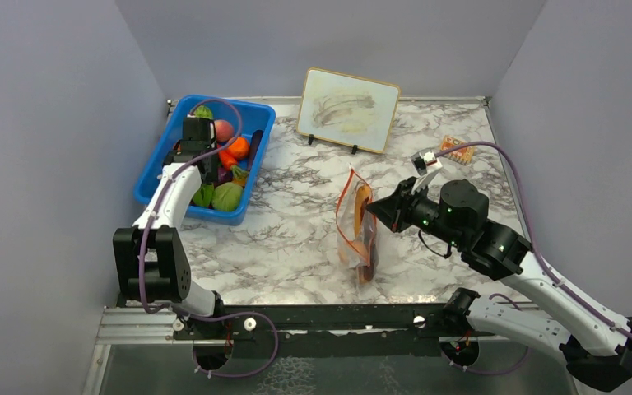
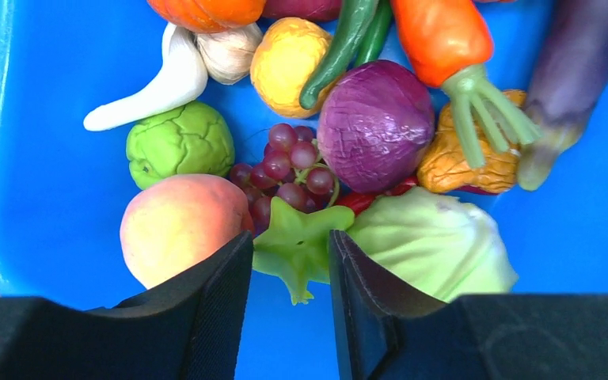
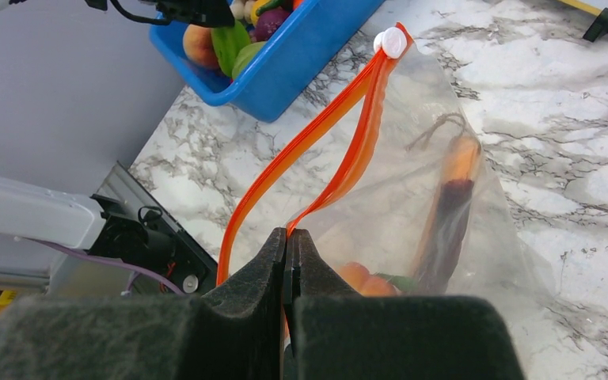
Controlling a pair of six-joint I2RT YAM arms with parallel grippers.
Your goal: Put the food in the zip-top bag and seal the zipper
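Observation:
In the top view, the clear zip top bag [image 1: 344,234] with its orange zipper stands mouth-up on the table. My right gripper is shut on the orange zipper rim [image 3: 255,194]. Through the plastic show a long dark and orange item [image 3: 450,207] and a round orange food [image 3: 368,281]. My left gripper is part open, pointing down into the blue bin [image 1: 257,177]. A green star fruit [image 2: 297,244] shows between its fingertips, one point passing behind the right finger; a firm hold does not show.
Around the star fruit are a peach [image 2: 184,226], a cabbage [image 2: 435,241], grapes [image 2: 285,162], a purple onion [image 2: 376,127] and an eggplant [image 2: 578,71]. A whiteboard [image 1: 348,109] stands at the back. Between bin and bag the table is clear.

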